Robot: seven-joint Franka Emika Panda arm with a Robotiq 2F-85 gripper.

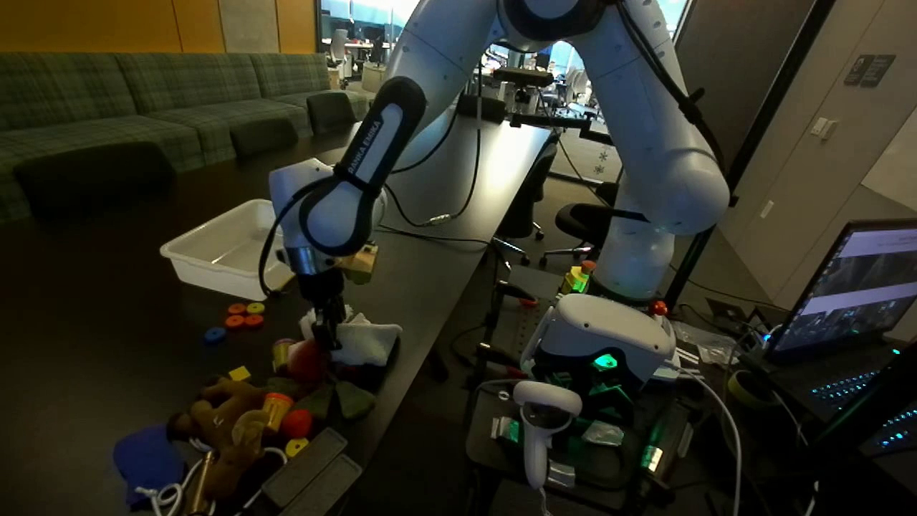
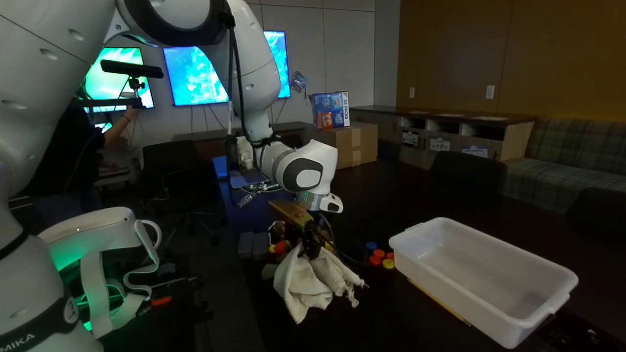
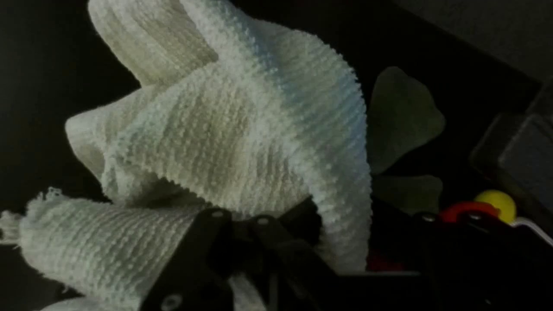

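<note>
Bunched white ribbed cloth (image 3: 233, 134) fills much of the wrist view, its folds spreading out around the dark fingers. My gripper is shut on part of this cloth. In exterior view 2 the cloth (image 2: 302, 287) drapes below the gripper (image 2: 311, 249), with a frayed corner at the right. From exterior view 1, the gripper (image 1: 327, 340) and cloth (image 1: 365, 340) are at the far end of the toy pile, right by a red ball (image 1: 306, 361). Whether the cloth's underside touches the table is hard to tell.
An empty white bin (image 1: 228, 245) stands left of the arm. Small coloured lids (image 1: 245, 318) lie between bin and pile. The pile holds a brown plush toy (image 1: 228, 413), a blue cloth piece (image 1: 147, 460) and grey blocks (image 1: 314, 473). The table edge runs close on the right.
</note>
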